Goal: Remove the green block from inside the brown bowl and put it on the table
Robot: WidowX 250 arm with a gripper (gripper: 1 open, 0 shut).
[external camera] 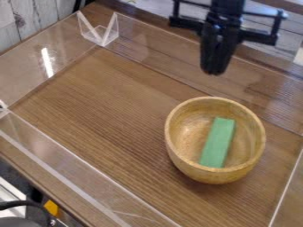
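A green block (218, 142) lies inside the brown bowl (182, 142), long side running roughly away from the camera and its lower end near the bowl's front wall. The bowl stands on the right part of the wooden table. Beyond it, at the top of the view, is my dark gripper (214, 69), raised clear of both bowl and block. Its fingertips show as one narrow dark shape, so whether the fingers are apart is hidden. No object shows at the tip.
Bare wooden table (101, 102) stretches left of the bowl. A clear, angular plastic piece (99, 30) stands at the back left. Transparent low walls border the table's left side. Dark cables and an orange part (51, 207) sit at the lower left corner.
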